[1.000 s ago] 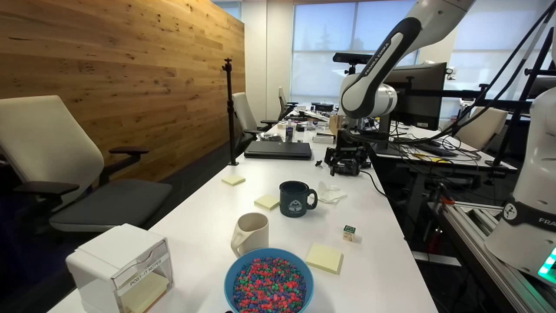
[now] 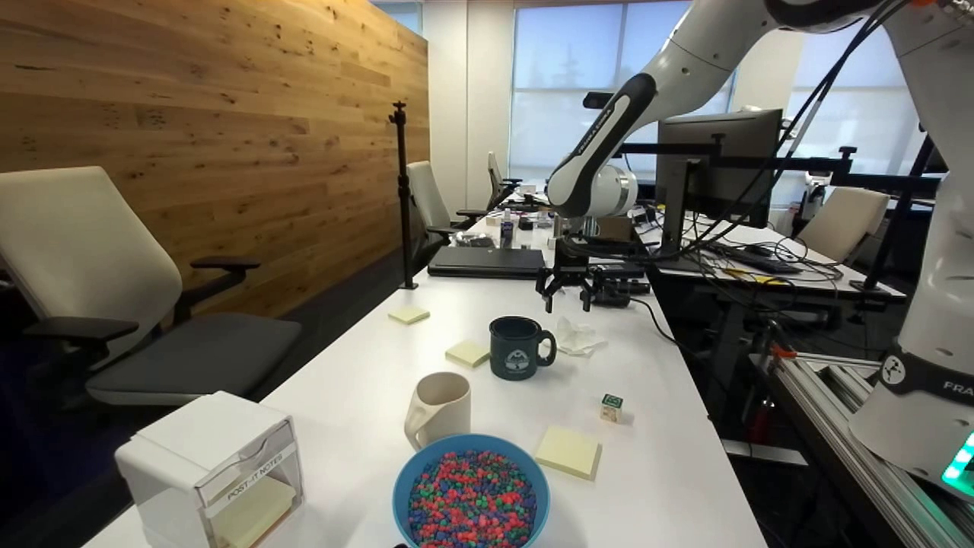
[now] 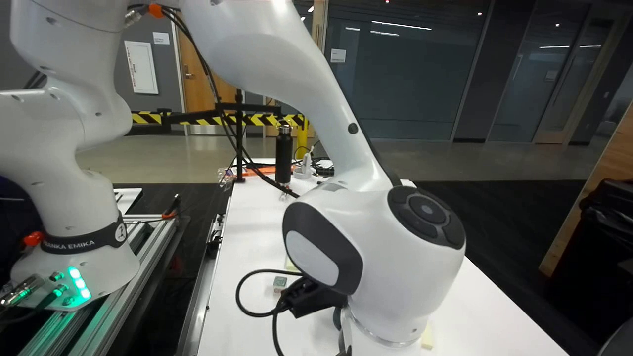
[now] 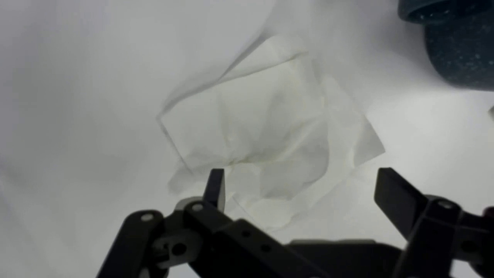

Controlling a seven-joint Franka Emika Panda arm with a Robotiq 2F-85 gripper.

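Observation:
A crumpled white tissue (image 4: 273, 134) lies on the white table, filling the middle of the wrist view. Above it hangs my gripper, its fingers wide apart and nothing held between them. The left finger (image 4: 215, 187) overlaps the tissue's lower left edge in this view; the right one is over bare table. From exterior view 1, the gripper (image 2: 568, 297) hangs behind the dark green mug (image 2: 516, 348), with the tissue (image 2: 579, 338) to the mug's right. In exterior view 2 the arm's wrist hides the gripper and tissue.
Nearer exterior view 1 stand a cream mug (image 2: 440, 408), a blue bowl (image 2: 402, 498) of colored pieces, a lettered cube (image 2: 611, 408) and a note dispenser (image 2: 214, 466). Several yellow note pads, including one pad (image 2: 568, 451), lie about. Behind is a black laptop (image 2: 486, 262).
The arm and gripper have moved left in exterior view 1, from above the cabled device toward the tissue and dark mug. Objects on the table look unmoved.

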